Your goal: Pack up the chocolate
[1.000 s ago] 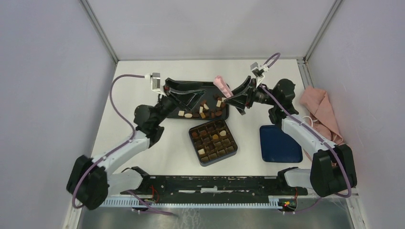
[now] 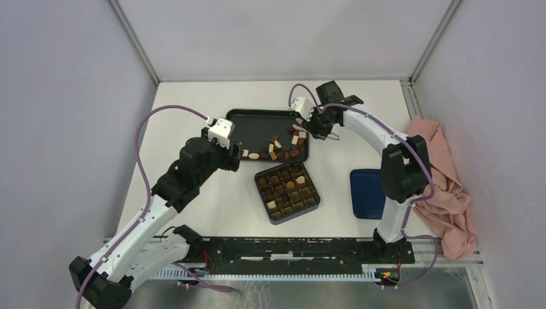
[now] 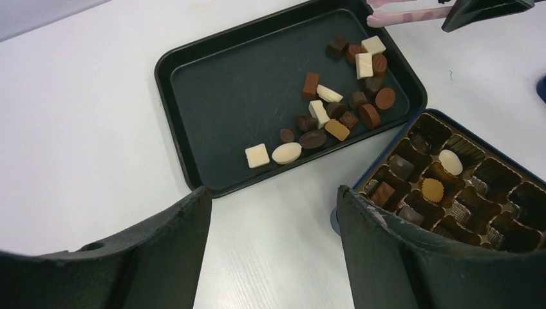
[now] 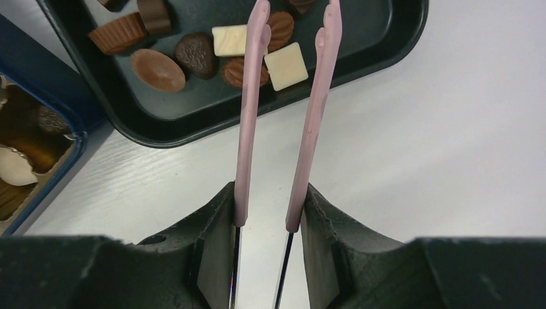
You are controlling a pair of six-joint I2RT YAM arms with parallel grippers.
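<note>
A black tray (image 2: 257, 125) holds assorted dark, milk and white chocolates, clustered at its right and front. Below it sits the box (image 2: 286, 192) with a compartment insert, some cells filled, others empty. My left gripper hangs open at the tray's left front with nothing between its fingers. My right gripper holds pink tongs over the tray's right end, their tips apart above chocolates, among them a white square (image 4: 287, 67); nothing is held between the tips.
An empty blue tray (image 2: 378, 193) lies at the right. A pink cloth (image 2: 444, 212) is bunched along the right edge. White table shows left of the black tray and box.
My right gripper has moved up and back over the tray's right end, turning as it went. My left gripper has moved well down and left from over the tray.
</note>
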